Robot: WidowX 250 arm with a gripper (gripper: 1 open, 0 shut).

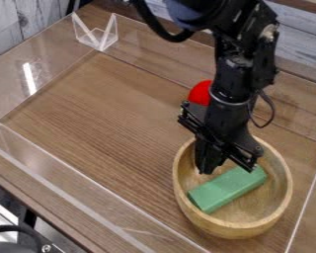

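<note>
The black gripper [203, 163] hangs over the left rear of a tan bowl [196, 214], its fingertips low at the bowl; it looks shut, with nothing visible between its fingers. A green block [227, 188] lies in the bowl. Behind the arm, a red object [200, 93] is partly hidden.
A small clear plastic corner piece stands at the back left. The wooden table [82, 119] is largely clear on the left. A wall edge runs along the back right.
</note>
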